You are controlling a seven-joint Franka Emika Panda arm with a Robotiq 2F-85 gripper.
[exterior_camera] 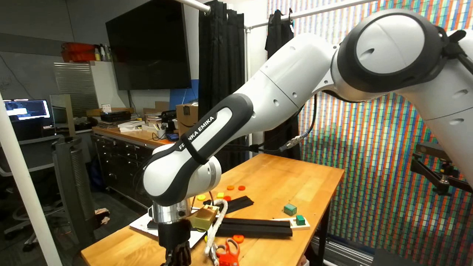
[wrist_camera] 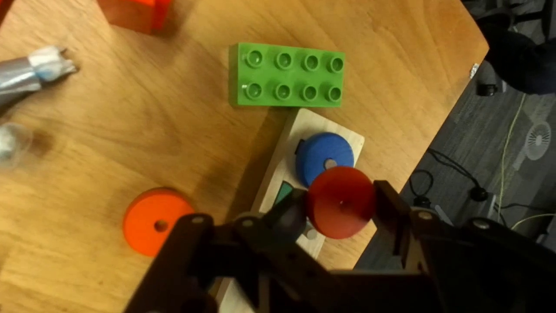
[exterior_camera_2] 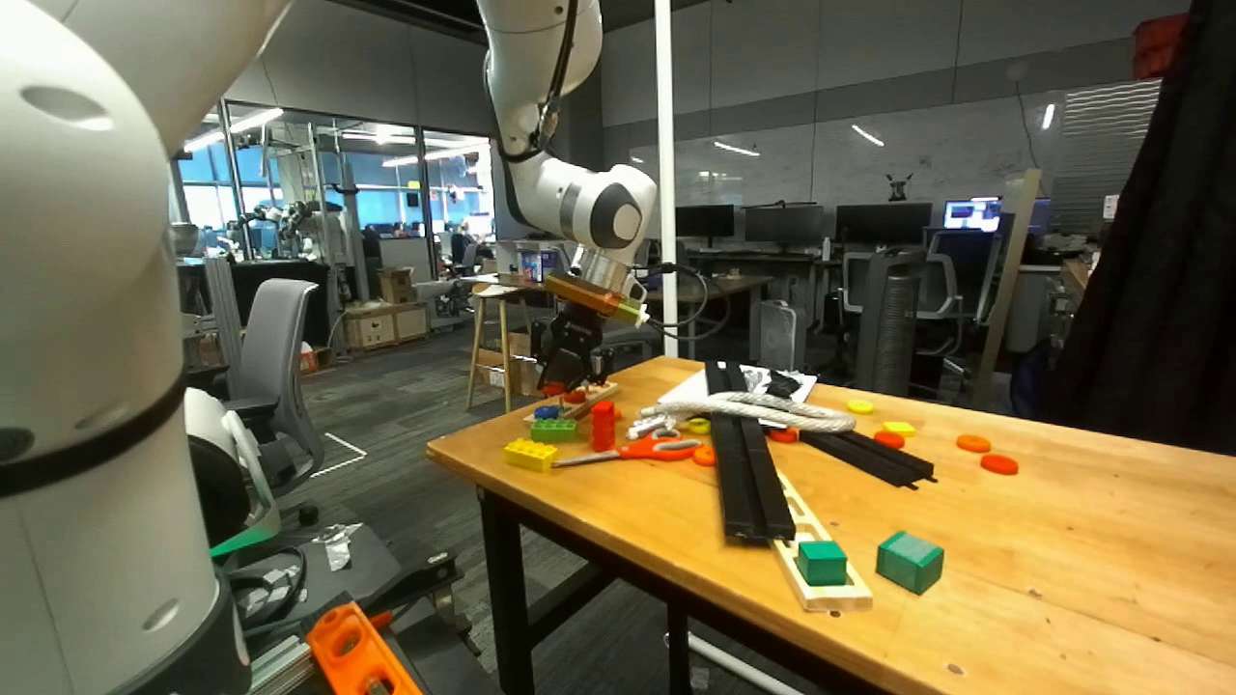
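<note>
In the wrist view a round red piece (wrist_camera: pixel 340 208) is pinched between the fingers of my gripper, which is shut on it. Beneath lies a pale wooden board (wrist_camera: pixel 327 124); a blue disc (wrist_camera: pixel 323 151) sits at its end, and a bit of green shows beside the red piece. From above, the red piece slightly overlaps the blue disc; how high it is held I cannot tell. Exterior view 2 has the gripper low over the table's far-left corner. Exterior view 1 cuts off the fingertips at its bottom edge.
A green studded block (wrist_camera: pixel 289 75) is close to the board's end, with an orange disc (wrist_camera: pixel 156 221) left of the board. The table edge runs close on the right. Scissors (exterior_camera_2: pixel 660 450), a yellow block (exterior_camera_2: pixel 530 454), white rope (exterior_camera_2: pixel 753 405) and black tracks (exterior_camera_2: pixel 742 463) lie around.
</note>
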